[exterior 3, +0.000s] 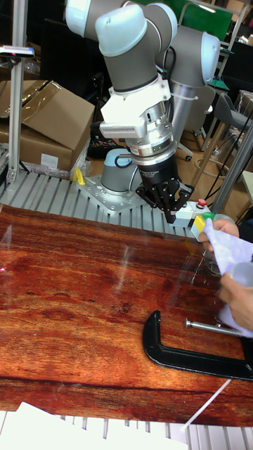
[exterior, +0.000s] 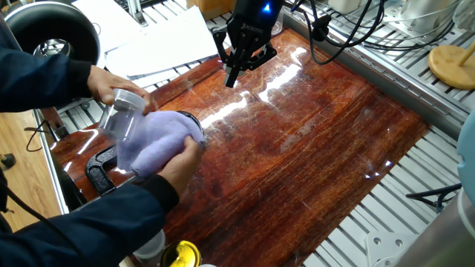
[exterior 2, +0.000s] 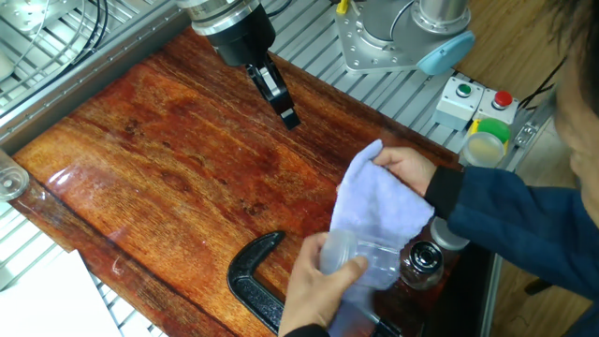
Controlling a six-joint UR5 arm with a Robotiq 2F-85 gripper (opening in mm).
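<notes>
My gripper [exterior: 231, 78] hangs above the far part of the wooden table, its fingertips together and nothing showing between them. In exterior view 2 the gripper [exterior 2: 291, 120] points down over bare wood, apart from every object. A person holds a clear plastic jar [exterior: 124, 115] in one hand and a lilac cloth [exterior: 165, 141] in the other, over the table's edge. The cloth [exterior 2: 379, 201] hangs against the jar [exterior 2: 354, 251] in exterior view 2. Beneath the hands lies a black C-clamp [exterior 2: 251, 277], partly covered by them and the cloth.
A glass jar with a dark lid [exterior 2: 423, 262] stands beside the person's hands. Near the table's edge is a gold-lidded container [exterior: 182, 254]. White paper [exterior: 159, 44] lies off the table. The middle of the wooden table [exterior: 297, 163] is clear.
</notes>
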